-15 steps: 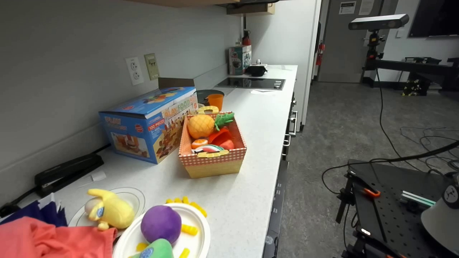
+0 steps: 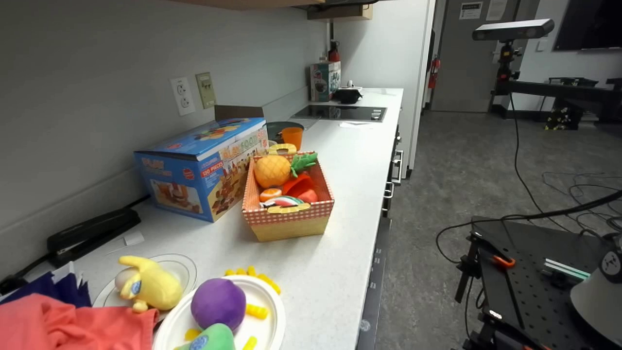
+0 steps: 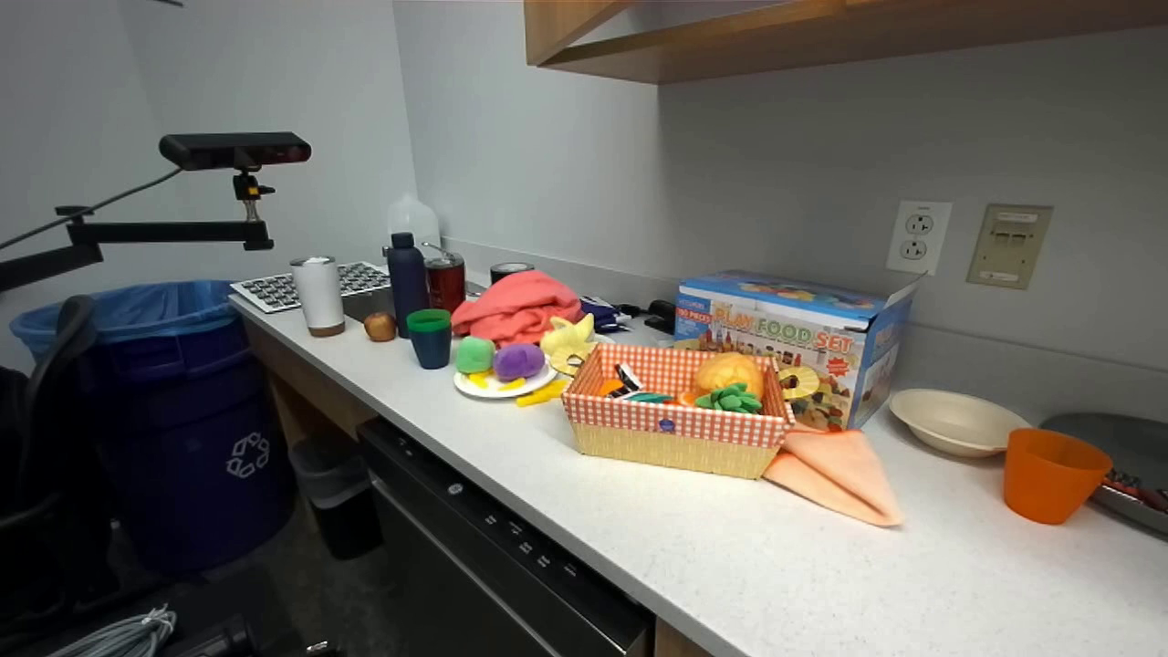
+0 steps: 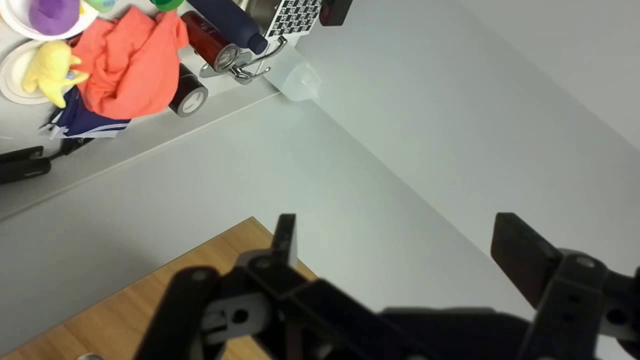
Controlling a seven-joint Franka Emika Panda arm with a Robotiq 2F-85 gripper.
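Observation:
My gripper stands open in the wrist view, its two dark fingers wide apart with only wall behind the gap. Neither exterior view shows it. On the counter, a red-checked basket (image 3: 668, 442) holds a toy pineapple (image 2: 272, 170) and other toy food. Nearby, a white plate (image 2: 278, 315) bears a purple plush toy (image 2: 218, 303), a green plush toy (image 3: 475, 354) and yellow pieces. A yellow plush toy (image 4: 49, 69) sits beside it. A coral cloth (image 4: 133, 69) lies crumpled close by. All these stand well away from my fingers.
Behind the basket is a blue play food box (image 2: 201, 166). An orange cup (image 3: 1053, 475), a beige bowl (image 3: 955, 422) and a peach napkin (image 3: 838, 471) lie to its side. Bottles such as the dark blue one (image 3: 408, 286) crowd the far end. A wooden cabinet (image 4: 144, 294) overhangs; the counter's front strip is clear.

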